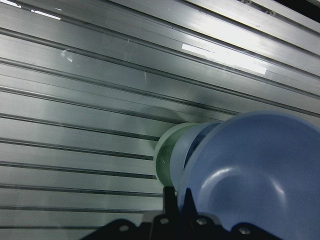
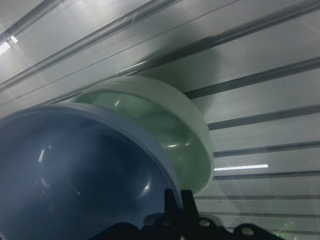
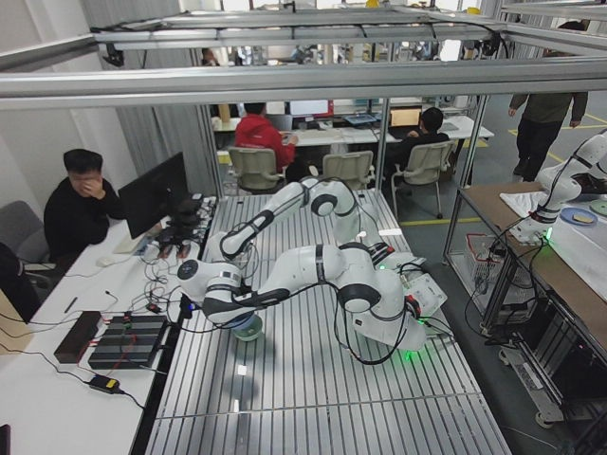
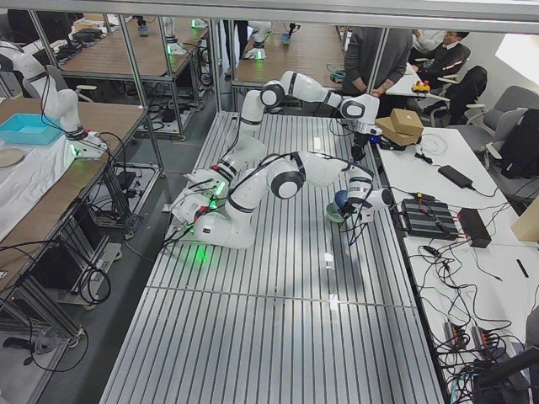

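In the left wrist view, my left gripper is at the rim of a blue bowl [image 1: 240, 175], shut on it. Behind it show another blue rim [image 1: 181, 152] and a green bowl [image 1: 165, 162]. In the right wrist view, my right gripper is shut on the rim of a blue bowl [image 2: 85, 170], which hangs over or against the green bowl [image 2: 185, 145]. The bowls are largely hidden by the arms in the camera views.
The slatted metal table [image 4: 253, 337] is clear in its front part. A white side table [image 3: 47, 398] with cables, black boxes and a monitor [image 3: 152, 190] runs along one edge. A seated person is beside it.
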